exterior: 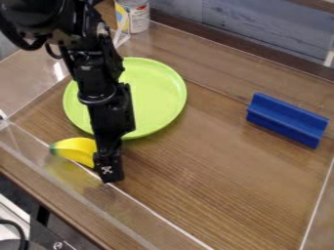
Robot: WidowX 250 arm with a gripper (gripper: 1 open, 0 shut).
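Observation:
The black gripper (102, 159) hangs low over the wooden table, its tip just in front of a green plate (158, 98). A yellow banana-like object (70, 148) lies at the gripper's left, partly hidden behind it. The fingers overlap that object in this view, so whether anything is between them is hard to see.
A blue block (286, 121) sits on the right of the table (222, 186). A can (133, 16) stands at the back. The front right of the table is clear.

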